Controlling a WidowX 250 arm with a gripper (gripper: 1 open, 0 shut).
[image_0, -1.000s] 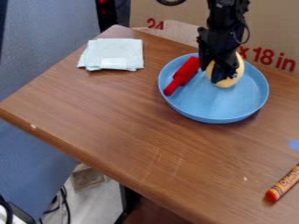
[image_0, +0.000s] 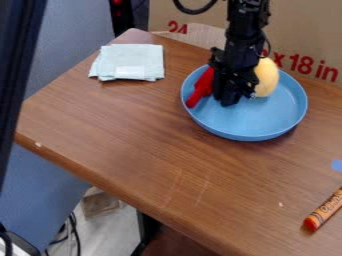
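Observation:
My gripper (image_0: 230, 85) is down inside the blue plate (image_0: 254, 122), over a red object (image_0: 201, 88) at the plate's left side. Just right of the gripper lies a pale yellow, rounded object (image_0: 265, 77), partly hidden by it. The fingertips are dark against dark, so I cannot tell whether they are open, shut or holding anything.
A folded pale cloth (image_0: 127, 62) lies at the back left of the wooden table (image_0: 134, 150). An orange stick (image_0: 325, 208) lies at the right edge. Cardboard stands behind the plate. The table's middle is clear.
My gripper has moved down and a little left, from over the yellow object toward the red one. More of the red object is now hidden behind it.

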